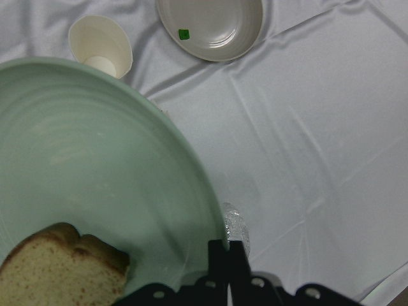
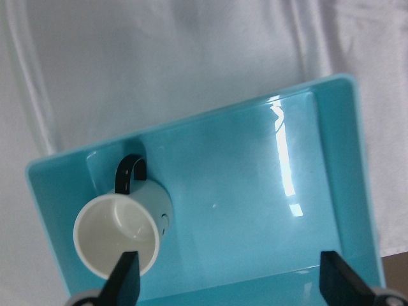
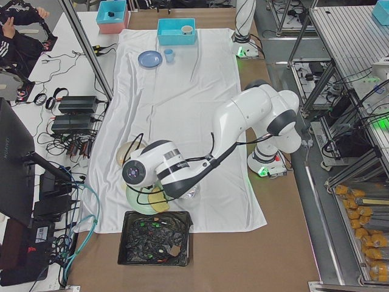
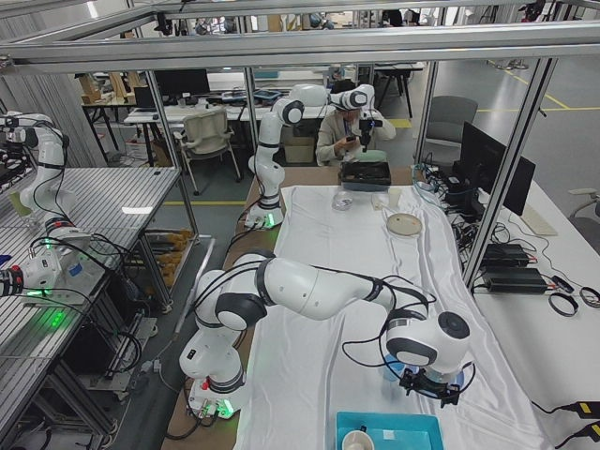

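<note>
My left gripper is shut on the rim of a pale green plate [image 1: 102,159], raised over the cloth with a slice of bread [image 1: 64,274] on it. In the camera left view the arm hides part of the plate [image 3: 137,201]. Below, in the left wrist view, are a cream cup [image 1: 95,41], a beige dish [image 1: 210,19] with a green piece and some clear plastic [image 1: 234,223]. My right gripper stands open above a teal bin [image 2: 242,191] holding a white mug [image 2: 108,236] on its side or upright, with a black handle.
A black tray [image 3: 154,255] of small items lies at the near end of the white cloth. A blue plate [image 3: 150,59] and blue cup [image 3: 169,55] are at the far end. The cloth's middle is mostly clear.
</note>
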